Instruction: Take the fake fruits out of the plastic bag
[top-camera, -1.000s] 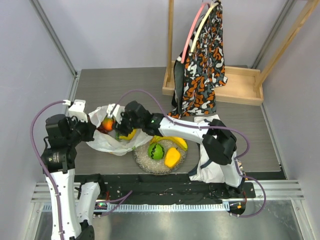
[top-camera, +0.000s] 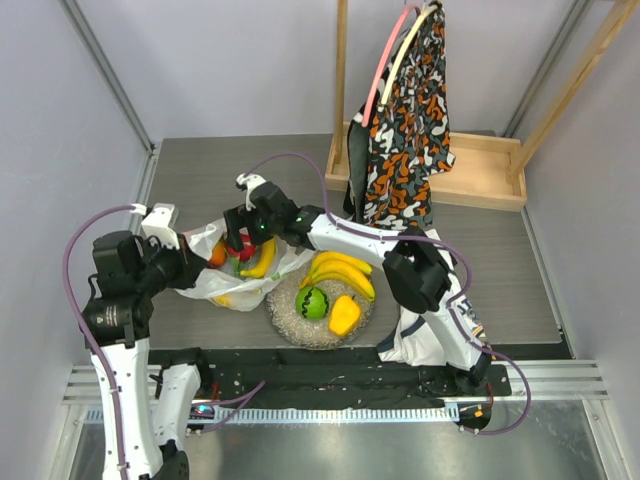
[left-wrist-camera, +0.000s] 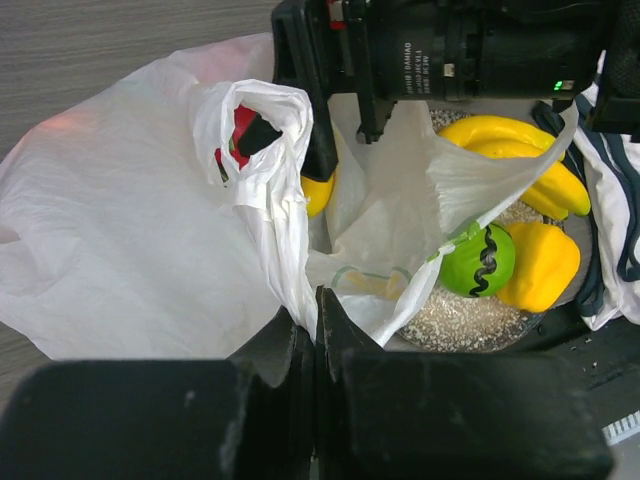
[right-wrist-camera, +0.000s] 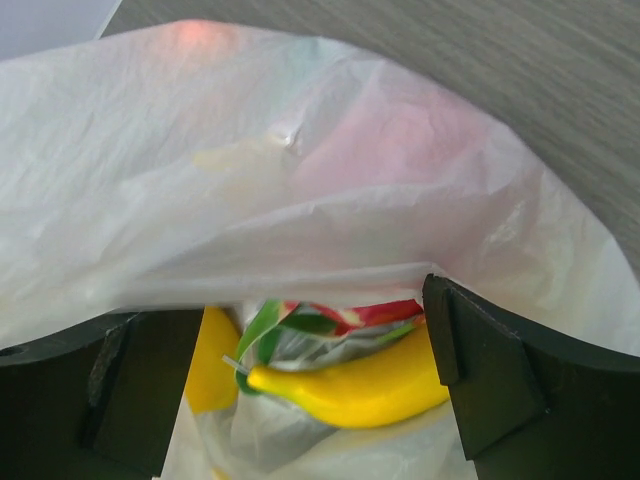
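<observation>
The white plastic bag (top-camera: 232, 289) lies open toward the right. My left gripper is shut on its thin rim, which runs up from the fingertips in the left wrist view. Inside the bag I see an orange fruit (top-camera: 217, 254), a red fruit (top-camera: 243, 249) with green parts, and a yellow banana (right-wrist-camera: 360, 388). Another yellow piece (right-wrist-camera: 210, 365) shows at the left in the right wrist view. My right gripper stands open at the bag's mouth, its fingers (right-wrist-camera: 500, 375) apart above the fruits. A bag fold hides part of the contents.
Right of the bag, a round speckled tray (top-camera: 285, 322) carries bananas (top-camera: 340, 272), a small watermelon (top-camera: 312, 303) and a yellow pepper (top-camera: 345, 316). White cloth (top-camera: 415, 340) lies beside it. A wooden rack (top-camera: 475, 172) with patterned fabric stands behind.
My right gripper has shifted slightly up and right over the bag. The red fruit has come into view beside the banana. The left arm has barely moved.
</observation>
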